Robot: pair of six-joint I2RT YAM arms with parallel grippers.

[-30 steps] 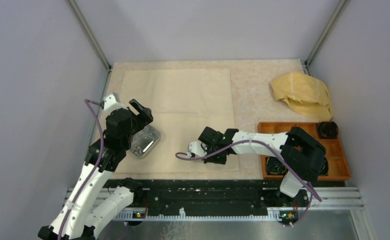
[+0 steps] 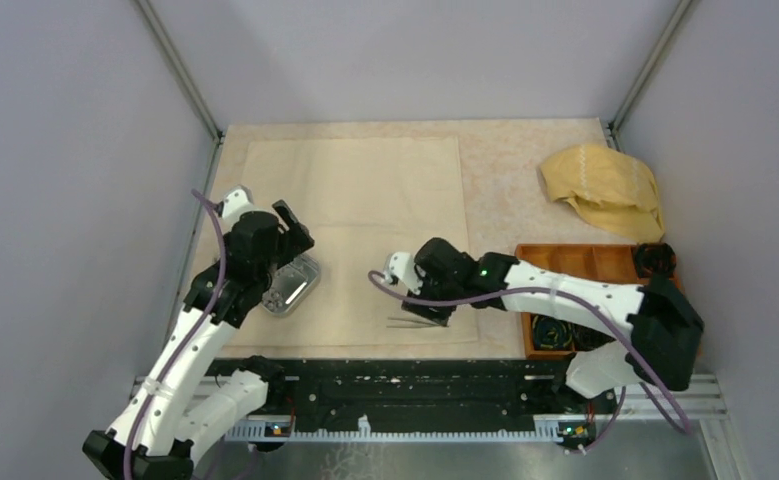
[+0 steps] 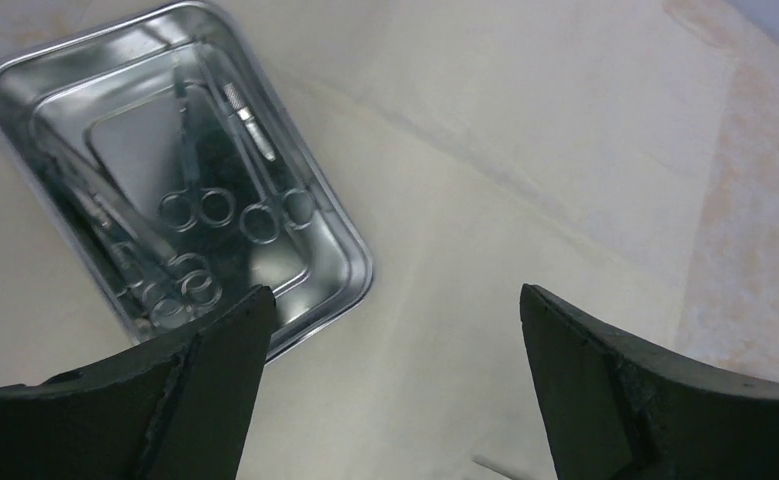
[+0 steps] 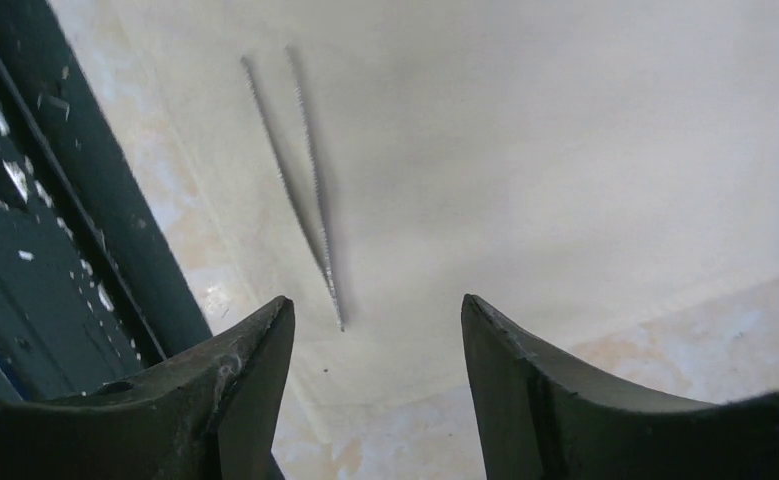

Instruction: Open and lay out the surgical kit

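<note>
A pair of thin metal tweezers (image 4: 300,187) lies flat on the cream cloth (image 2: 365,180), near its front edge. Above and clear of them, my right gripper stands open and empty. The metal tray (image 3: 357,268) rests on the cloth at the left. In it are scissor-like instruments (image 3: 191,160) with ring handles, a small light-tipped blade (image 3: 249,120) and more tools crowded along its left side. My left gripper is open over the tray's edge, nothing between its fingers. From the top view, the left arm covers part of the tray.
A wooden compartment box (image 2: 557,260) with dark coiled items stands at the right, partly under the right arm. Behind it lies a crumpled yellow cloth (image 2: 600,185). The middle and back of the cream cloth are bare.
My right gripper has risen off the tweezers. The tweezers stay on the cloth. My left gripper has shifted and tilted slightly.
</note>
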